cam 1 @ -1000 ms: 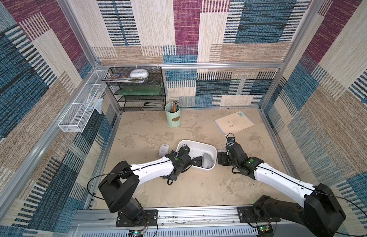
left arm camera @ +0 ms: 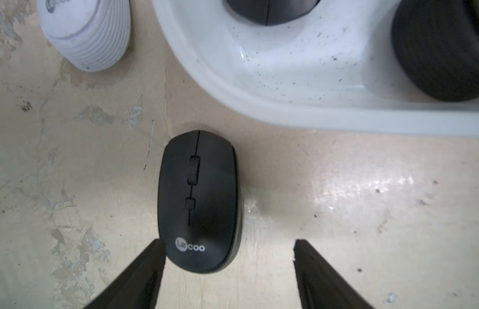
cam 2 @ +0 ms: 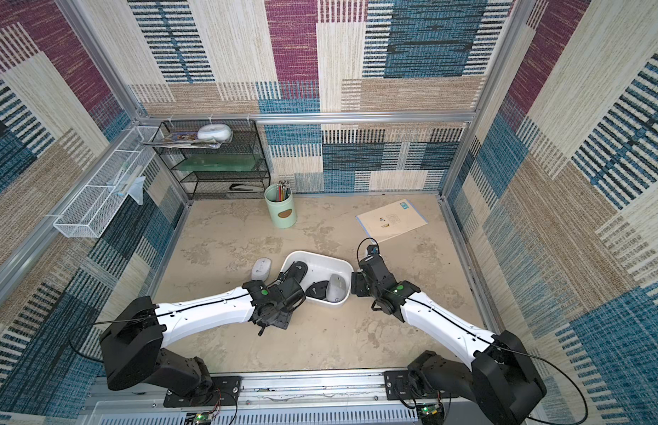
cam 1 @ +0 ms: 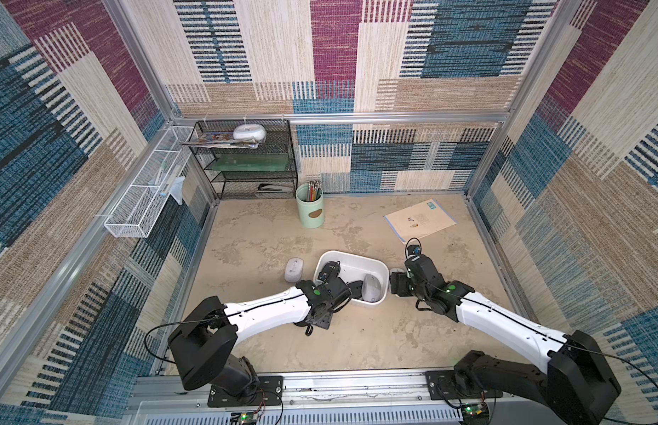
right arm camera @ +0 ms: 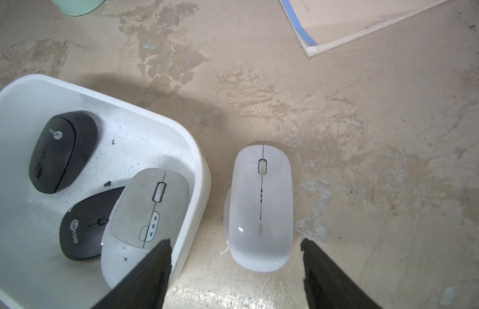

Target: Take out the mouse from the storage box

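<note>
The white storage box (cam 1: 358,263) holds mice, including a light grey mouse (right arm camera: 144,211) and black mice (right arm camera: 63,152). My left gripper is open over the table in front of the box, around the lower end of a black mouse (left arm camera: 198,200) lying outside it, with space beside the mouse. My right gripper is open at the box's right side, over a white mouse (right arm camera: 261,206) on the table. Another white mouse (cam 1: 293,269) lies left of the box.
A green pen cup (cam 1: 311,216) and an envelope (cam 1: 421,221) lie at the back. A black mesh shelf (cam 2: 213,177) stands at back left; a white wire basket (cam 2: 88,212) hangs on the left. The back middle of the table is mostly clear.
My left arm has moved slightly toward the front of the table, over the black mouse outside the box. My right arm looks nearly unchanged.
</note>
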